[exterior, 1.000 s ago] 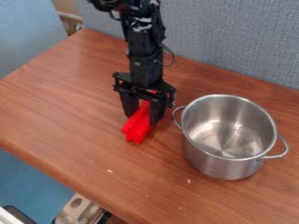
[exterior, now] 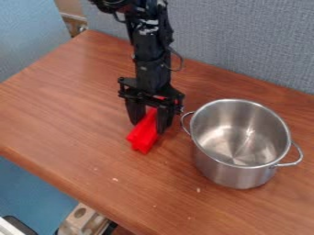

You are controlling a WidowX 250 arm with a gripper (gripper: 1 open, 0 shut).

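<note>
My black gripper (exterior: 151,112) reaches down from the top centre to the wooden table, shut on a red block (exterior: 143,136). The block lies at a slant, its near end low on or very close to the tabletop, its upper part between the fingers. Right of it stands a steel pot (exterior: 240,142) with two handles, close to the gripper but apart from the block.
The wooden table (exterior: 68,106) is clear to the left and in front. A grey padded wall (exterior: 245,37) runs behind. The table's left edge drops to a blue floor, with some metal fittings at the bottom left.
</note>
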